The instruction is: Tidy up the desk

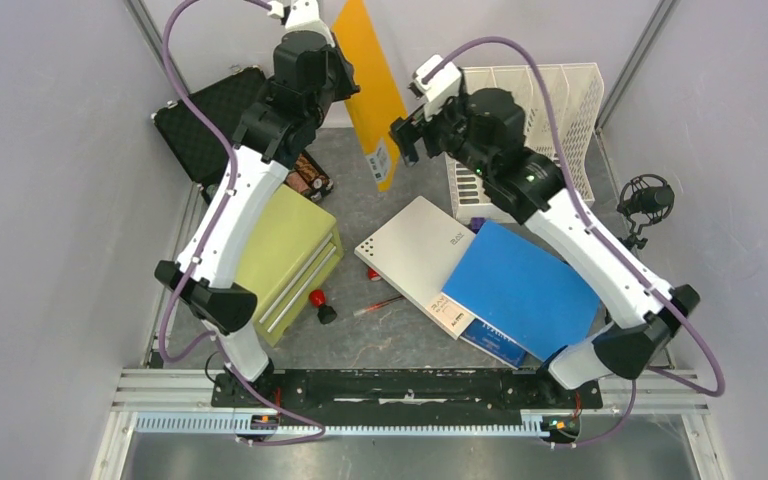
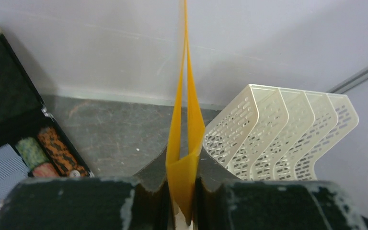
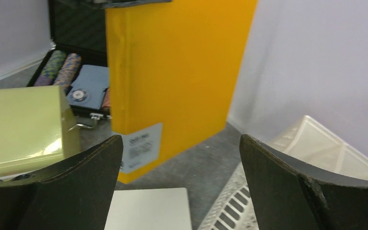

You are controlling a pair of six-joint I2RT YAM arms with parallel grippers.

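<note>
An orange folder hangs upright from my left gripper, which is shut on it. In the left wrist view it stands edge-on between the fingers; in the right wrist view its broad face and white label show. My right gripper is open beside the folder, nothing between its fingers. A white slotted file holder stands at the back right. A blue folder lies over a pale flat case at the front right.
An open black case with chips is at back left, behind a green drawer box. A microphone stands far right. A red-black object and a brush lie near the front.
</note>
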